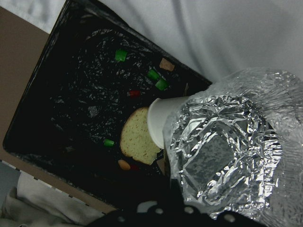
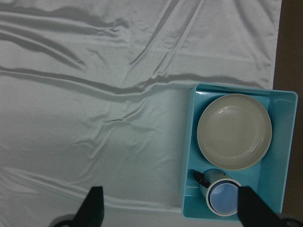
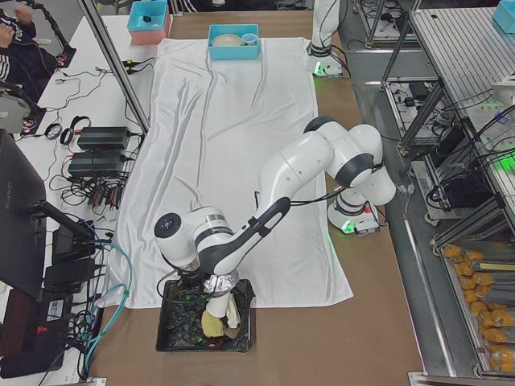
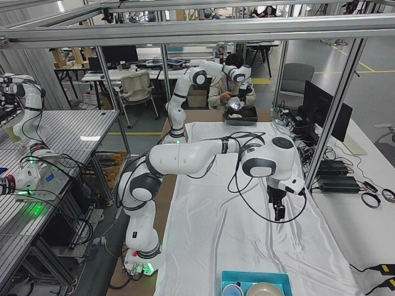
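Observation:
A black bin point(image 3: 173, 338) with scraps, a bread slice point(image 1: 138, 132) and a white paper cup point(image 1: 158, 118) sits at the cloth's near end. My left gripper point(image 3: 197, 281) is over the bin, shut on a crumpled foil container point(image 3: 221, 284), which fills the right of the left wrist view point(image 1: 213, 156). My right gripper point(image 4: 276, 206) hangs over the cloth at the other end, its fingers apart in the right wrist view, nothing between them.
A blue tub point(image 2: 187, 146) holds a beige plate point(image 2: 234, 131) and a mug point(image 2: 222, 197) at the far end. The middle of the white cloth is clear. Cables loop around both arms.

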